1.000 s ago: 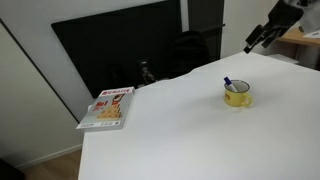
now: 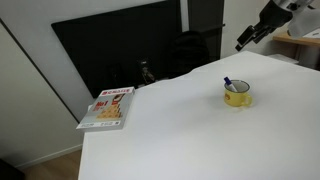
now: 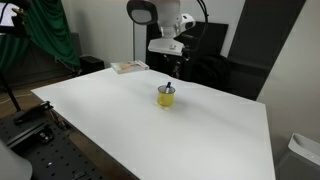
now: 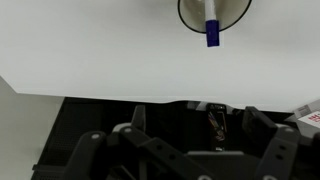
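A yellow mug [image 2: 239,97] stands upright on the white table, with a blue-capped marker [image 2: 228,82] leaning in it and its cap end above the rim. My gripper [image 2: 248,42] hangs above the table, well apart from the mug, its fingers spread. In exterior view 2 the gripper [image 3: 166,48] is higher than the mug [image 3: 166,97]. The wrist view has the mug's rim [image 4: 184,20] at the top edge and the marker [image 4: 212,32] crossing it. Open below stands the gripper, with nothing between its fingers.
A magazine or book [image 2: 107,109] lies near the table's edge, away from the mug. Much of the white table [image 2: 170,140] is bare. Dark panels and a dark bag [image 2: 187,52] stand beyond the table edge. A white bin [image 3: 298,158] sits off the table.
My gripper has shifted slightly left in exterior view 1 and its tilt differs a little. The mug, marker and magazine have not moved.
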